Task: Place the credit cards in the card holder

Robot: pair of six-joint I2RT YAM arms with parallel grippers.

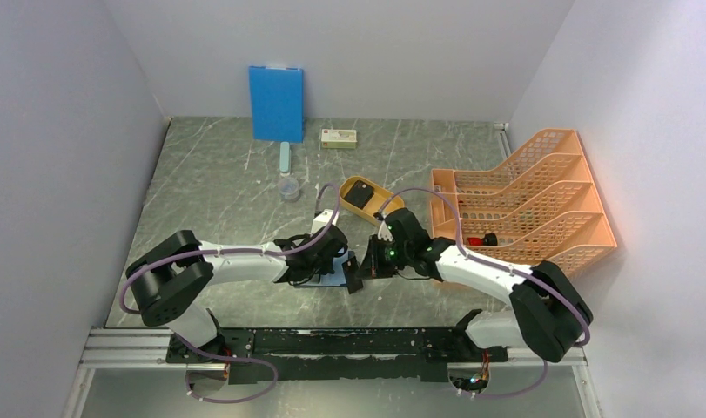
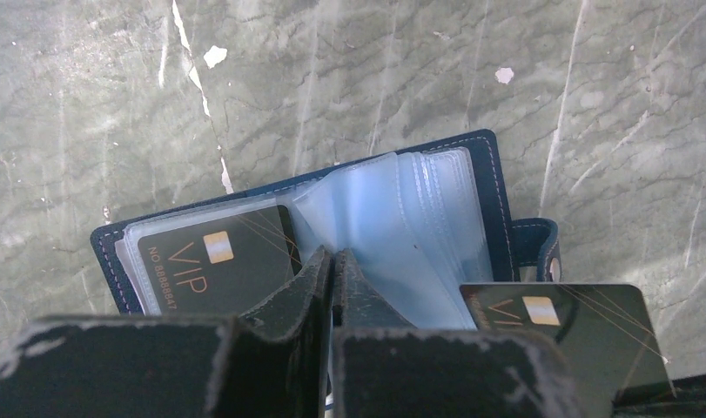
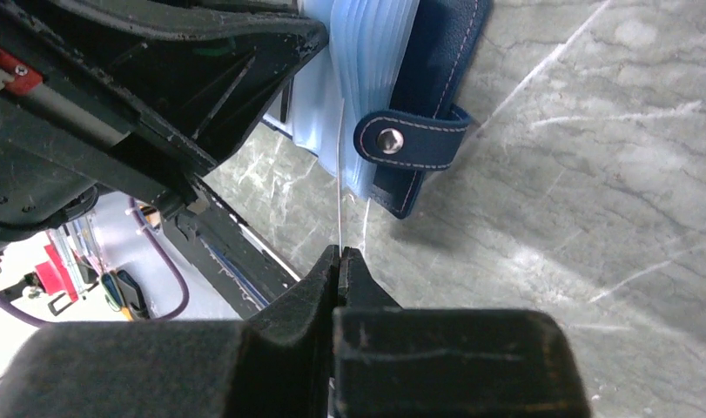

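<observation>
The dark blue card holder (image 2: 497, 187) lies open on the table, its clear sleeves (image 2: 366, 209) fanned. A black VIP card (image 2: 192, 261) sits in the sleeve on its left side. My left gripper is shut on a lifted clear sleeve in the middle of the holder. From the right, a second black card (image 2: 584, 340) reaches over the holder's right part, outside the sleeves as far as I can see. My right gripper is shut on that card, which appears edge-on as a thin line in the right wrist view.
A yellow tray (image 1: 382, 212) with more black cards (image 1: 359, 193) stands behind the grippers. The orange rack (image 1: 523, 209) fills the right side. A clear cup (image 1: 289, 188) is at the back left. The snap strap (image 3: 410, 139) sticks out from the holder.
</observation>
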